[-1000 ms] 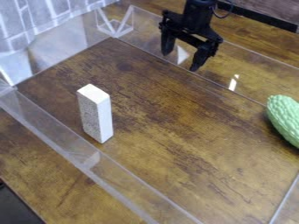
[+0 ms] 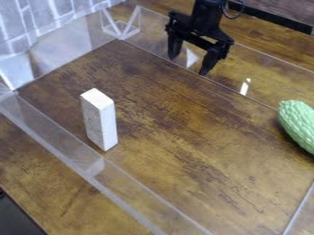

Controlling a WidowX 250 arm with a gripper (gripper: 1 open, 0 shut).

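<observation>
The black robot gripper [image 2: 196, 48] hangs at the top centre over the back clear wall of the tray, with dark cables running up from it; its fingers are open. A white upright block [image 2: 99, 119] stands on the wooden floor at the left middle. A green bumpy object [image 2: 298, 125], like a bitter melon, lies at the right edge, partly out of frame. The gripper is well apart from both.
Clear plastic walls [image 2: 81, 175] bound the wooden work surface [image 2: 185, 165]. A grey and white cloth [image 2: 37, 27] is at the top left. The middle and front of the surface are free.
</observation>
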